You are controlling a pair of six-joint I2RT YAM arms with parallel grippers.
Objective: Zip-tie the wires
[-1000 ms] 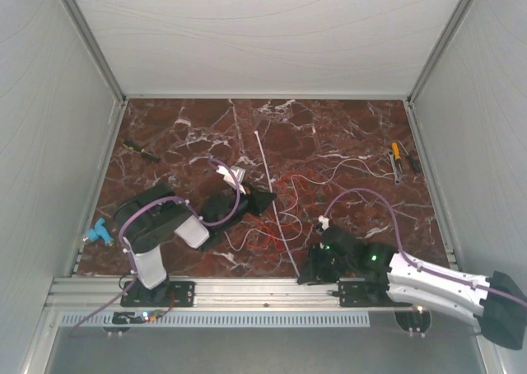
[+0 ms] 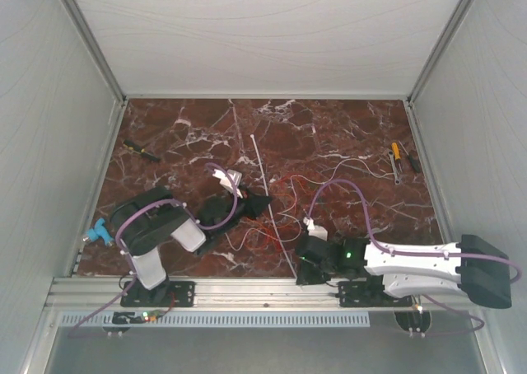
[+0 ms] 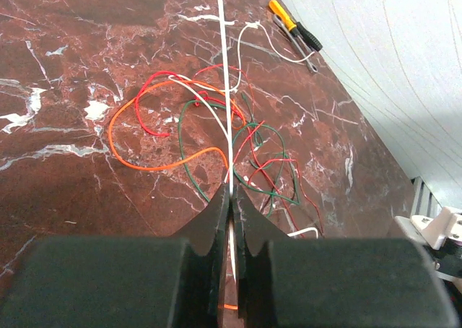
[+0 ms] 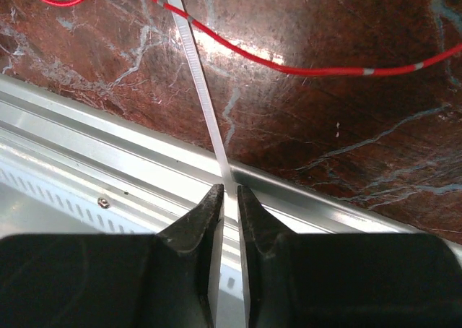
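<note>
A long white zip tie [image 2: 260, 164] runs from the back middle to the front metal rail, across loose red, orange, green and white wires [image 3: 180, 165]. My left gripper is shut on the zip tie over the wires, near its middle. My right gripper is low over the front rail with its fingertips close around the zip tie's near end [image 4: 209, 118], only slightly apart; whether it grips cannot be told. A red wire [image 4: 310, 71] crosses the tie in the right wrist view.
A black-handled tool [image 2: 142, 150] lies at back left, a blue object [image 2: 100, 231] at left. Yellow-handled and other tools [image 2: 396, 156] lie at right. White walls enclose the table; the back middle is mostly clear.
My left gripper has moved slightly left, with the zip tie's far end shifting left too. My right arm has swung, its forearm now more level, with the gripper at the rail.
</note>
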